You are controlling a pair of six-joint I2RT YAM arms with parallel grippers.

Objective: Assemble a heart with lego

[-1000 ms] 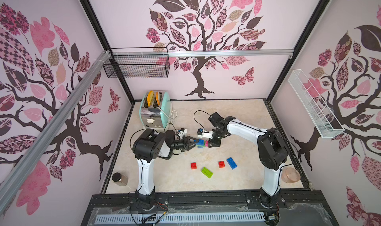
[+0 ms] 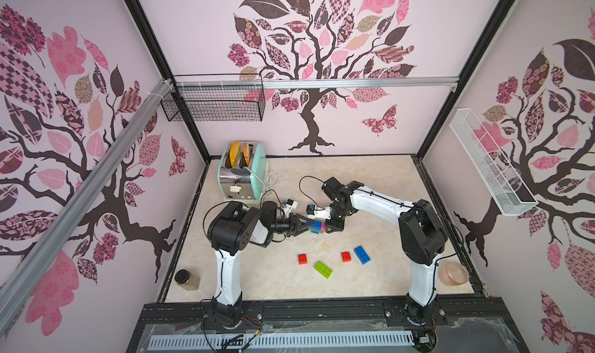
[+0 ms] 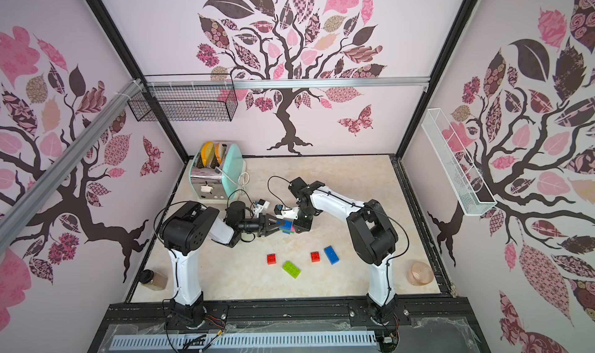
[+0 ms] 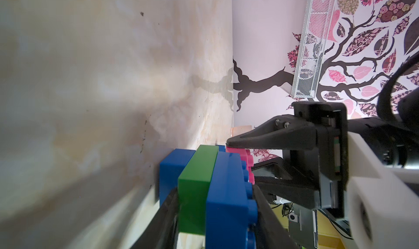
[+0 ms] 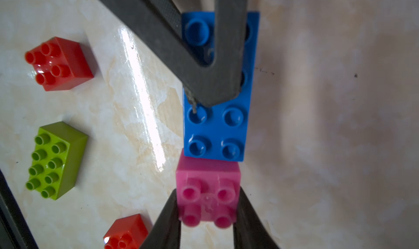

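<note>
My two grippers meet over the table's middle. The left gripper (image 2: 302, 224) is shut on a stack of blue and green bricks; in the left wrist view the blue brick (image 4: 225, 201) and green brick (image 4: 198, 179) sit between its fingers, with more blue behind. My right gripper is shut on a pink brick (image 5: 208, 170), which touches the end of the blue brick (image 5: 216, 131); whether they are joined I cannot tell. Loose on the table (image 2: 384, 241) lie two red bricks (image 2: 302, 259) (image 2: 345, 255), a lime brick (image 2: 323, 268) and a blue brick (image 2: 362, 254).
A toaster (image 2: 241, 173) with a cable stands at the back left, close to the left arm. A jar (image 2: 186, 280) is at the front left, a pinkish bowl (image 2: 453, 273) at the front right. The back right of the table is clear.
Both grippers and the held bricks have shifted slightly to the front in the top left view. The loose bricks have not moved.
</note>
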